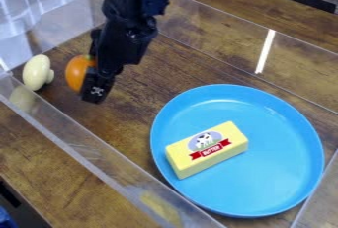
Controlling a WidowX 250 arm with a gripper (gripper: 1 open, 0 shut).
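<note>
The black gripper (95, 79) is low at the left of the camera view, its fingers around an orange round object (79, 72), which is partly hidden behind them. Whether the fingers press on it is hard to tell. A white egg-shaped object (38, 72) lies just left of the orange one. On the right is a blue plate (271, 178) with a yellow butter box (207, 148) on it.
A clear plastic wall runs along the left and lower-left edge of the wooden table (126, 153). Bare wood lies between the gripper and the plate and at the back right.
</note>
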